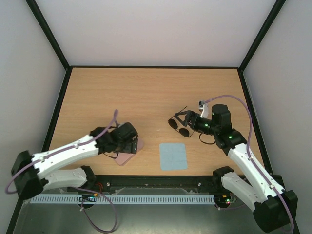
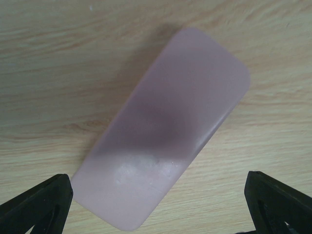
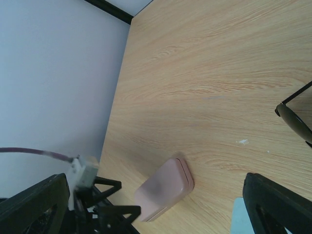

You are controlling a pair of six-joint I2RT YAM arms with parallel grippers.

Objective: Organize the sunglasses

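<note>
Dark sunglasses lie on the table with their temples spread, right of centre; in the right wrist view one lens and temple of the sunglasses show at the right edge. A pink closed case lies diagonally on the table, with my left gripper open above it and nothing between its fingers. From the top, that arm covers part of the case. A flat light blue cloth rests near the front edge. My right gripper stands open and empty above the sunglasses.
The wooden table is bare across its back half. Walls close in the back and both sides, and a black rail runs along the front edge.
</note>
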